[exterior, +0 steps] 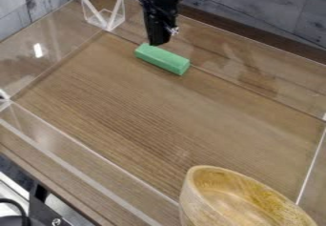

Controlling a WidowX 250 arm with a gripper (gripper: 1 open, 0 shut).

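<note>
A green block [163,60] lies on the wooden table [152,125] in the upper middle. The black gripper [162,31] hangs from the top edge just above and behind the block, its lower end meeting the block's back edge in the picture. Its fingers are dark and small; whether they are open or shut is unclear.
A pale yellow bowl [239,199] sits at the front right. A clear wire-like object [105,10] stands at the back left, near the gripper. The middle and back right of the table are bare.
</note>
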